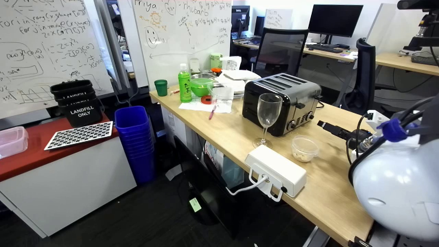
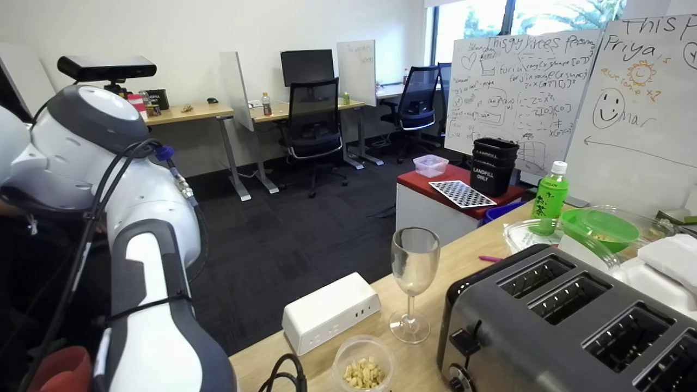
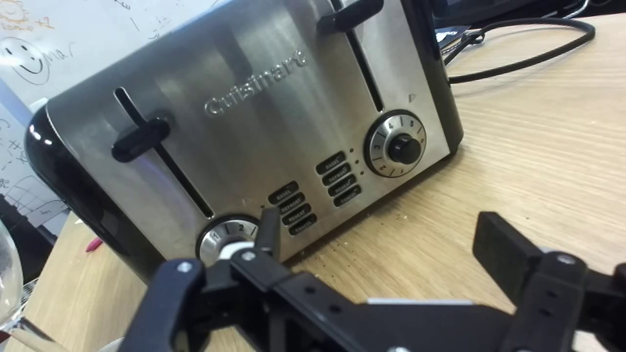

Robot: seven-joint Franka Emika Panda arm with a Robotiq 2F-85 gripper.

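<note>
My gripper is open in the wrist view, its two dark fingers wide apart with only bare table between them. It faces the front of a steel and black four-slot toaster [image 3: 252, 135]. The left finger overlaps the toaster's lower left dial [image 3: 218, 235] in that view; whether they touch I cannot tell. Both levers [image 3: 141, 139] show high in their slots. In exterior view 1 the gripper [image 1: 322, 125] appears to the right of the toaster [image 1: 296, 98]. In exterior view 2 the gripper is out of sight and the toaster [image 2: 496, 297] stands at the lower right.
A tall wine glass [image 1: 269, 110] stands close beside the toaster. A clear tub [image 2: 364, 353] with pale pieces sits near a white power box [image 1: 276, 166] at the table edge. A green bottle [image 1: 185, 84] and bowls [image 1: 200, 85] crowd the far end.
</note>
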